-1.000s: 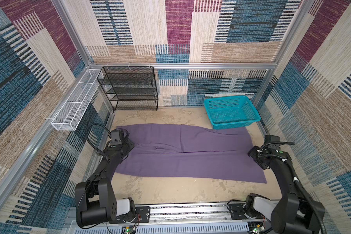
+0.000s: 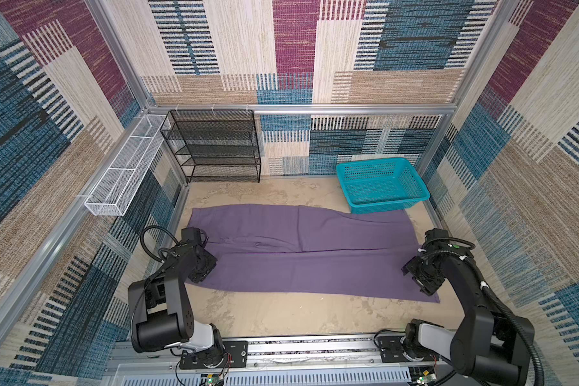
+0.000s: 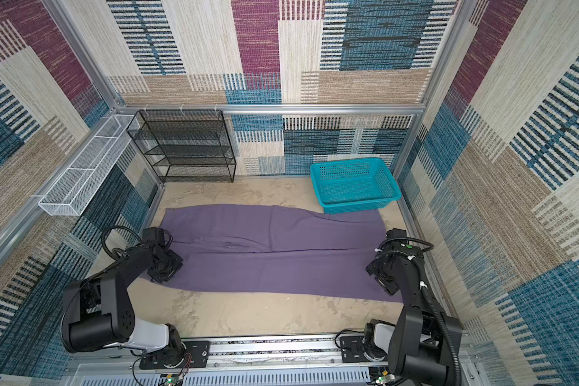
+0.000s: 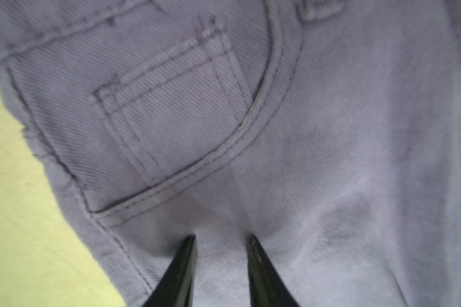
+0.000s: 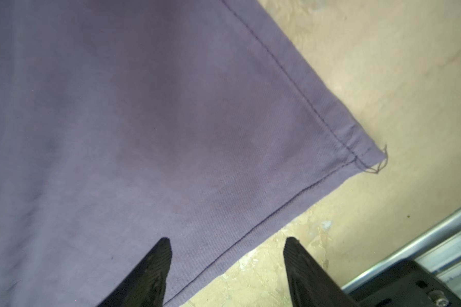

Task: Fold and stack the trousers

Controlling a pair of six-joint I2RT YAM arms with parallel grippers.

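Purple trousers [image 2: 315,270] lie spread flat across the table, legs to the right. At their left end my left gripper [image 2: 202,270] is down close over the cloth by a pocket and side edge; in the left wrist view its fingertips [image 4: 187,245] stand part open on the fabric. My right gripper [image 2: 419,280] is open over the hem end at the right; the right wrist view shows a stitched corner [image 5: 363,153] with loose threads, beyond its fingers.
A teal basket [image 2: 379,199] sits back right, touching or close to the trousers. A black wire rack [image 2: 212,148] is back left, a white wire shelf [image 2: 122,173] on the left wall. Bare table shows along the front.
Both grippers have moved toward the front edge of the trousers, the left one down and slightly left, the right one downward. The trousers look unchanged.
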